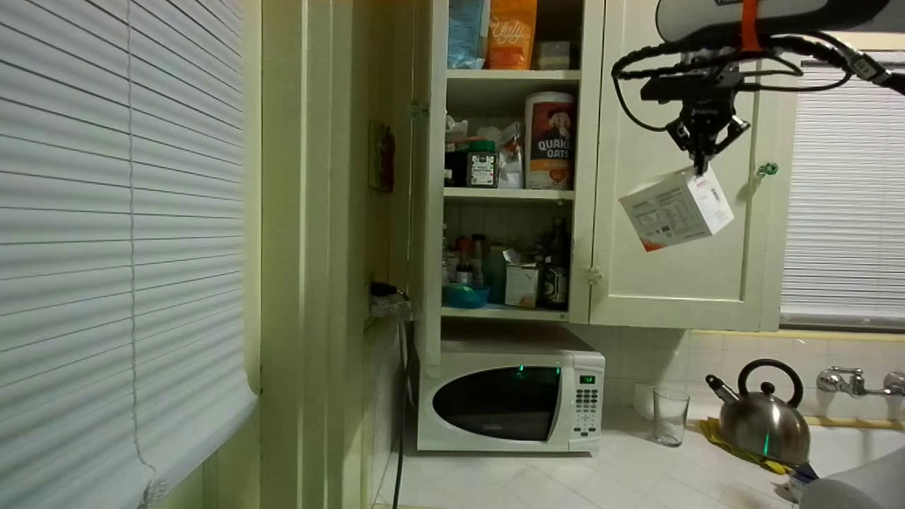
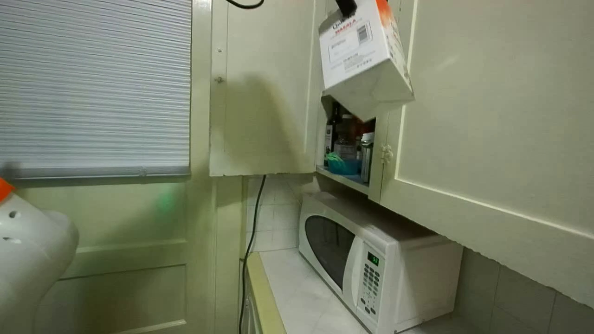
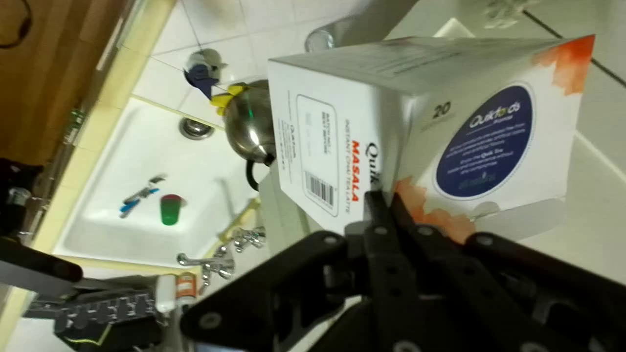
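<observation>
A white cardboard box (image 1: 674, 208) with orange corners and "Masala" lettering hangs tilted in the air, in front of the closed right cupboard door. My gripper (image 1: 701, 168) is shut on the box's thin upper edge. In the wrist view the gripper pinches the box (image 3: 490, 141) at the corner between its label side and its blue-oval side. From exterior view 2, the same box (image 2: 356, 50) partly covers the opening of the cupboard; only a dark fingertip shows at its top.
An open cupboard (image 1: 509, 194) holds oats, jars, bottles and a blue bowl (image 1: 466, 295) on its shelves. Below it stands a white microwave (image 1: 509, 403). A glass (image 1: 670, 417) and a kettle (image 1: 763, 424) stand on the counter, beside the sink (image 3: 141, 199).
</observation>
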